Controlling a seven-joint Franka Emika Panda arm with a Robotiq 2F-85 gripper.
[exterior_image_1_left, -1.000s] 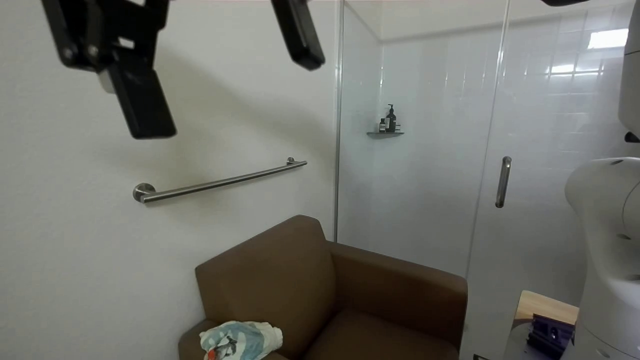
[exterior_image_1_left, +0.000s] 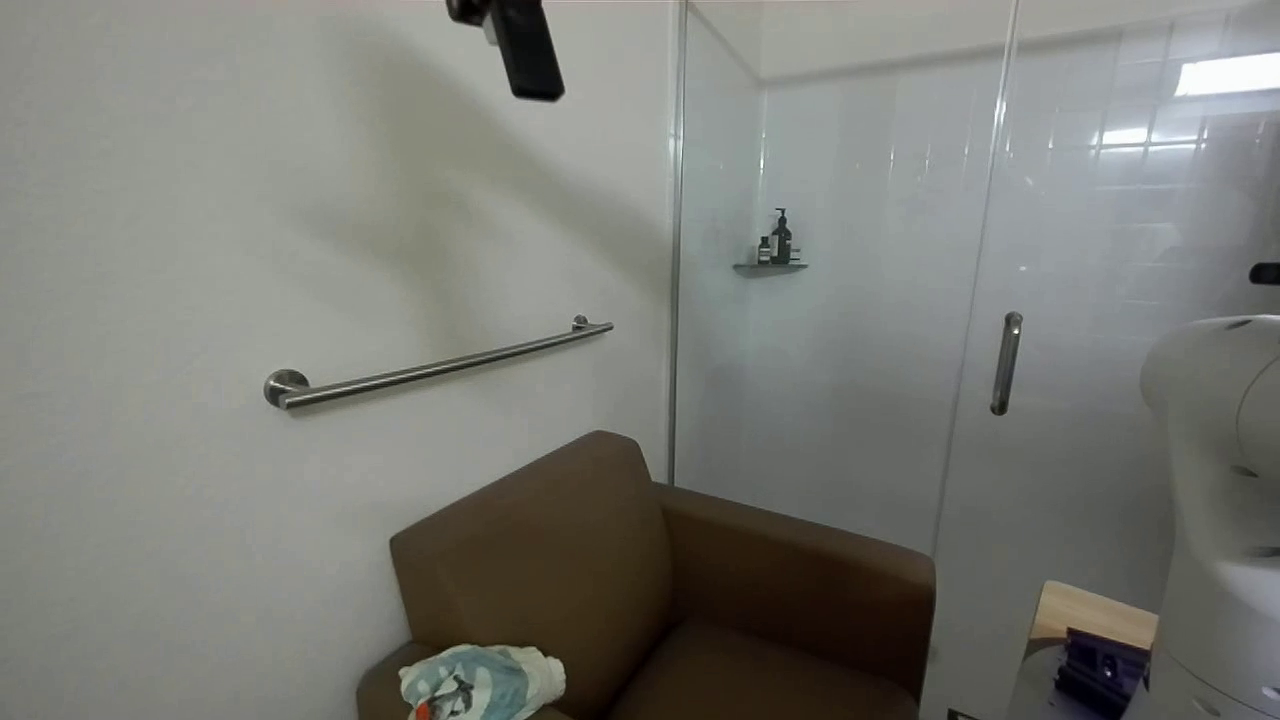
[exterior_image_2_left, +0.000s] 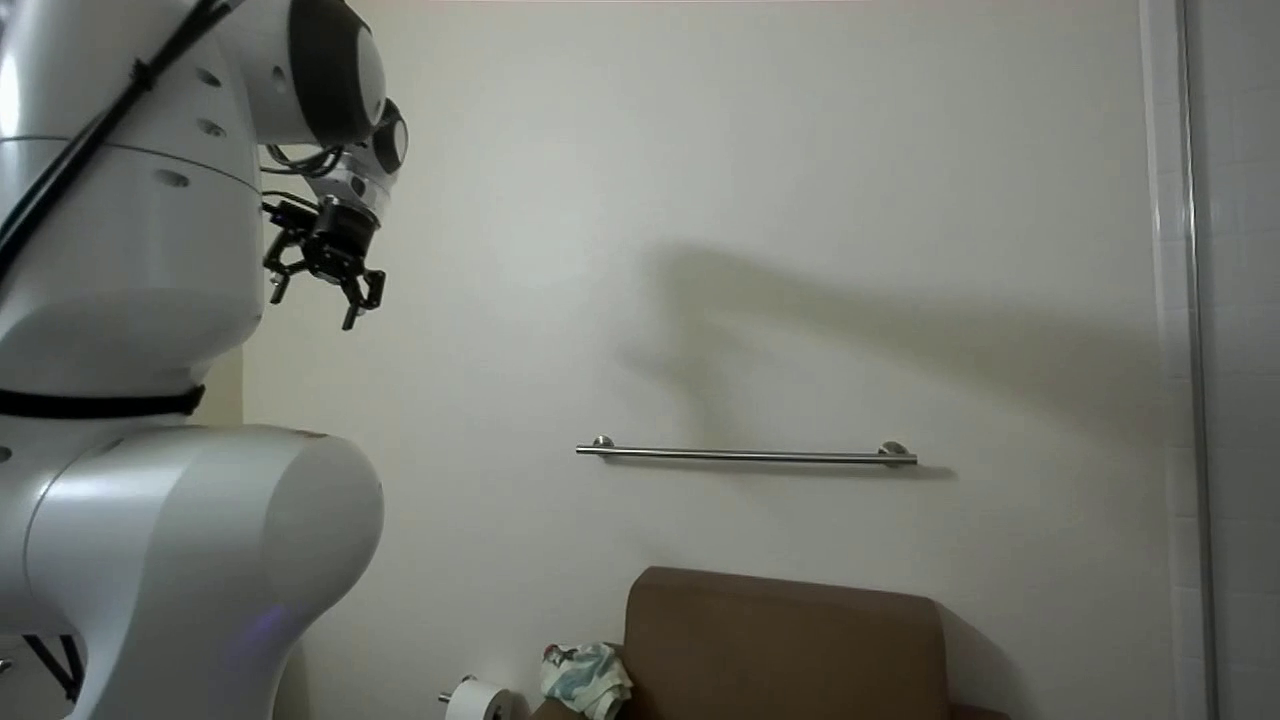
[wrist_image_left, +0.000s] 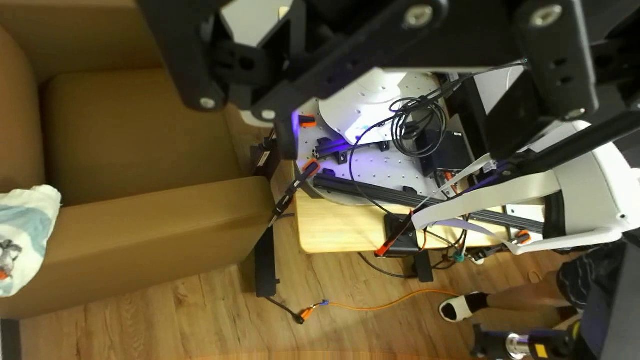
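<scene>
High up in exterior view 2, my gripper (exterior_image_2_left: 316, 305) stands open in front of the wall, nothing between its spread fingers. The wrist view looks down past the gripper at the floor and base, with a wide gap between the fingers. Only one dark finger (exterior_image_1_left: 528, 54) enters exterior view 1, at the top edge. A crumpled white and blue patterned cloth (exterior_image_1_left: 482, 682) rests on the armrest of a brown armchair (exterior_image_1_left: 540, 528), well below the gripper. Above the chair, a bare metal towel bar (exterior_image_2_left: 750, 455) is fixed to the wall.
A glass shower door with a handle (exterior_image_1_left: 1006, 365) stands right of the chair. Below the wrist, a wooden base table (wrist_image_left: 336, 231) carries cables and clamps. A toilet paper roll (exterior_image_2_left: 477, 700) hangs near the cloth. A person's foot (wrist_image_left: 459, 307) is on the floor.
In exterior view 1 the gripper has moved up, mostly out of the frame; two fingers showed before, one now. Its shadow on the wall has shifted up and right. Cloth and chair are unchanged.
</scene>
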